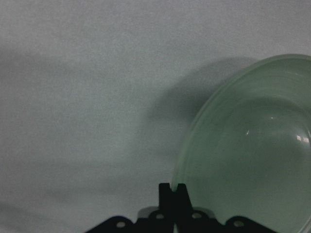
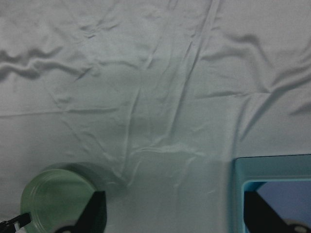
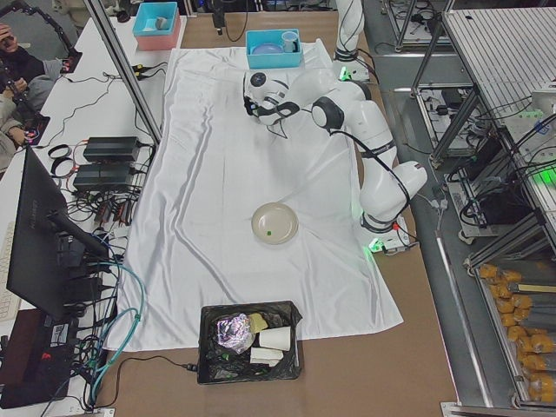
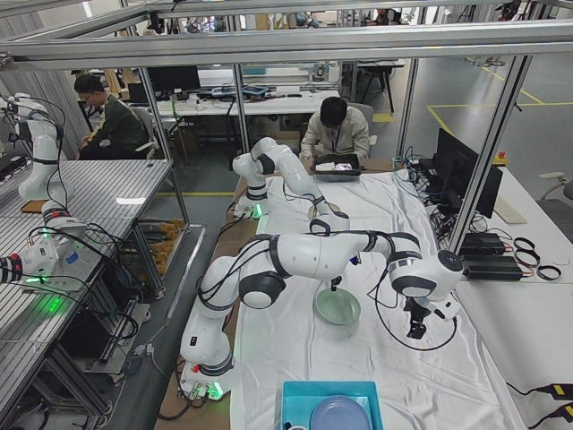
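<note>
A green bowl (image 4: 337, 311) (image 1: 248, 150) (image 2: 56, 201) stands on the white cloth. At its rim is my left gripper, fingertips close together; whether the rim is between them is unclear. My right gripper (image 4: 418, 318) is open above the cloth, between the bowl and a blue bin (image 4: 295, 390) (image 2: 262, 162), with nothing between its fingers.
A blue plate (image 4: 340, 417) lies in the bin. A beige plate (image 3: 274, 217) is on the cloth in the left camera view. A black lined tray (image 3: 249, 369) sits at that view's bottom edge. The cloth's left side is clear.
</note>
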